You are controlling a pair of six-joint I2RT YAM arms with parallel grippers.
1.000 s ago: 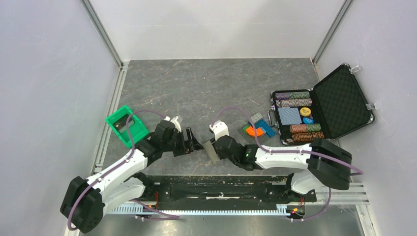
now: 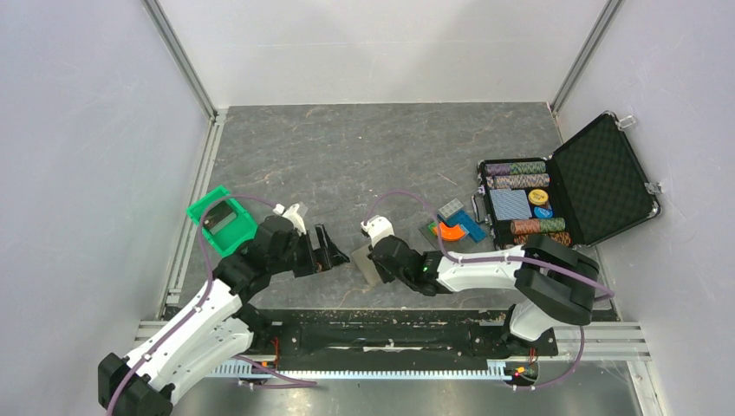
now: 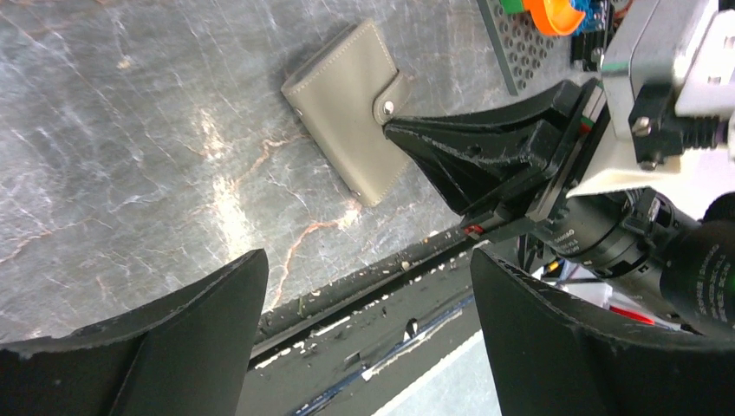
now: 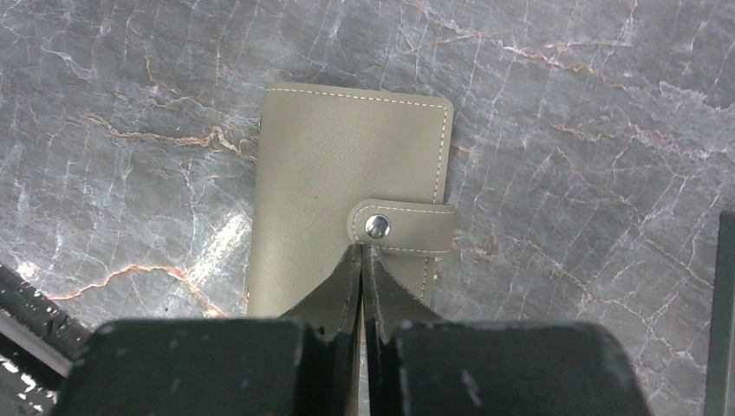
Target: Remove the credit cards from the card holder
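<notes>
The card holder is a grey-beige leather wallet lying flat on the table, its strap closed by a metal snap. No cards show from above. My right gripper is shut with nothing between its fingers; its tips sit over the holder, just below the snap. In the left wrist view the same tips come down at the strap's lower edge on the card holder. My left gripper stands open and empty, to the left of the holder in the top view.
A green tray with a dark item in it stands at the left. Toy bricks on a grey plate lie right of the right gripper. An open case of poker chips is further right. The back of the table is bare.
The left gripper has drawn back a little to the left. The holder stays strapped in place.
</notes>
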